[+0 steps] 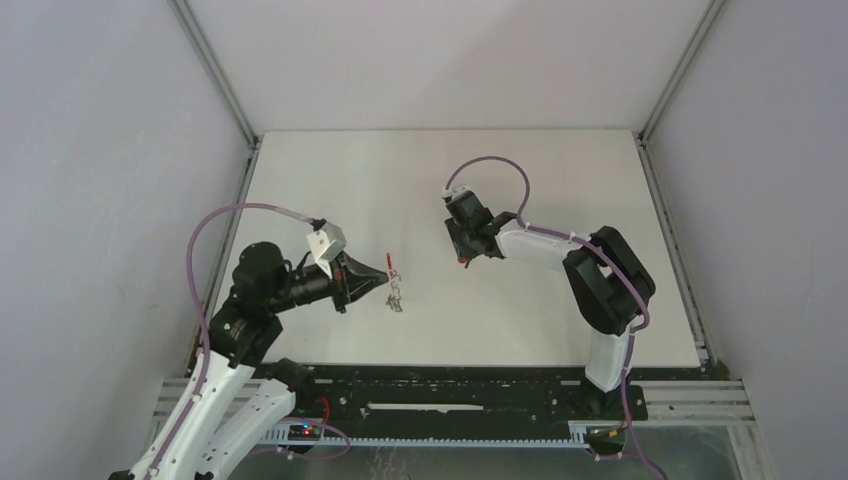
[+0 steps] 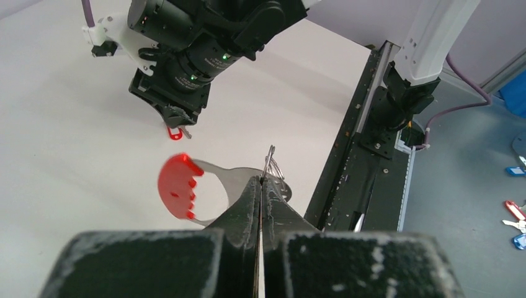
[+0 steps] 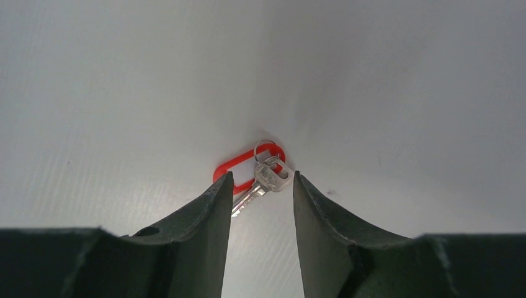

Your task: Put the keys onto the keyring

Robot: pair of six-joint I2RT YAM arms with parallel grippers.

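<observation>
In the top view my left gripper [image 1: 385, 277] hangs above the table, left of middle. Its fingers are shut with a thin wire ring [image 2: 271, 158] at their tips. From the ring hang a red piece [image 2: 177, 186] and grey metal [image 2: 231, 179]; how they link is hard to see. My right gripper is part open, pointing down over a loose silver key [image 3: 273, 176]. This key has a small ring [image 3: 255, 152] and lies partly on a red tag [image 3: 221, 171] on the table. Its head shows between the fingers, with a gap on the left.
Around the loose key the white table [image 1: 350, 170] is bare. Its front edge borders a black rail [image 1: 430, 385]. On the grey floor lie other tagged keys [image 2: 518, 225], off the table. A purple cable [image 1: 500, 160] arches over my right arm.
</observation>
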